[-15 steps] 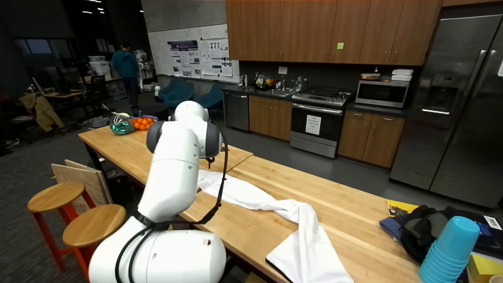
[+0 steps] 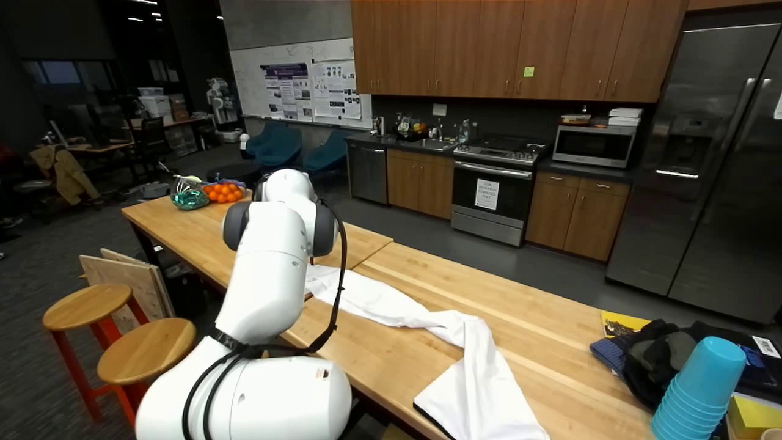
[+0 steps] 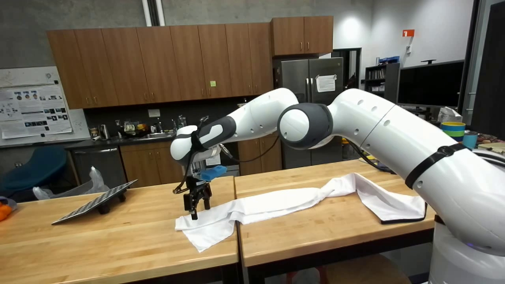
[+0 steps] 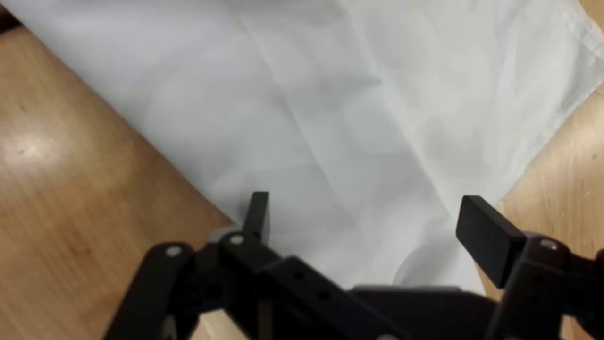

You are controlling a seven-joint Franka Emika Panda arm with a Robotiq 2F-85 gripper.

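A long white cloth (image 3: 279,203) lies loosely bunched along the wooden table, crossing the seam between two tabletops. Its near end, edged in dark trim, spreads out in exterior view 1, where the cloth (image 2: 480,388) bends toward the front edge. At the cloth's far end my black gripper (image 3: 201,215) points down, low over the fabric. The wrist view has the gripper open, its two fingers wide apart on either side of the white cloth (image 4: 339,141). Whether the fingertips touch the cloth I cannot tell. In exterior view 1 the arm hides the gripper.
A tilted dark patterned board (image 3: 97,201) stands left of the gripper on the table (image 3: 142,241). Stacked blue cups (image 2: 696,388) and dark clothing (image 2: 660,352) occupy the right end. Oranges (image 2: 222,193) sit at the far left. Bare wood flanks the cloth.
The arm's far end has shifted slightly left and lower in exterior view 1. The cloth looks nearly unchanged. A person in the background is no longer in view.
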